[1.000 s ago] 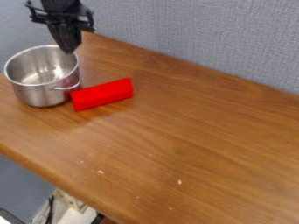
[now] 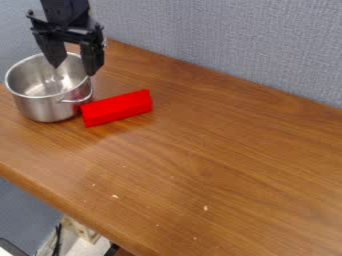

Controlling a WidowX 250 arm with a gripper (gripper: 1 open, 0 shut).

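A silver metal pot [image 2: 40, 105] with a handle stands at the left of the wooden table. My black gripper [image 2: 68, 60] hangs over the pot's back rim, pointing down, open. A red rectangular block [image 2: 116, 108] lies on its side just right of the pot, close against it.
The wooden table [image 2: 227, 170] is clear across the middle and right. A grey wall [image 2: 241, 40] runs along the back. The table's left edge shows at lower left, with some cables below it.
My gripper has moved down and slightly left over the pot. The pot and red block have not visibly moved.
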